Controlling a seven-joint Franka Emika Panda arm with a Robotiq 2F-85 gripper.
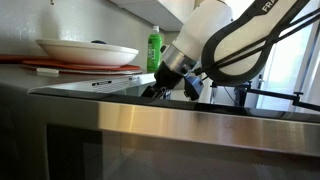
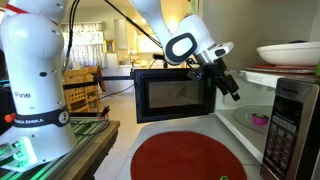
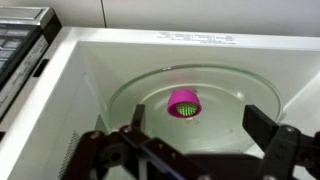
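A small magenta object with a green, textured inside rests on the clear glass turntable within the microwave. In exterior view 2 the same magenta object shows through the opening of the microwave. My gripper is open, its dark fingers far apart at either side of the wrist view and nothing between them. From that view, the magenta object lies beyond the gap between the fingers, apart from both. In exterior view 2 my gripper hangs in front of the opening. Exterior view 1 hides the magenta object.
The microwave's dark door stands open, left of the cavity; its control panel is on the right. A white bowl and a green bottle stand on top. A round red mat covers the counter in front.
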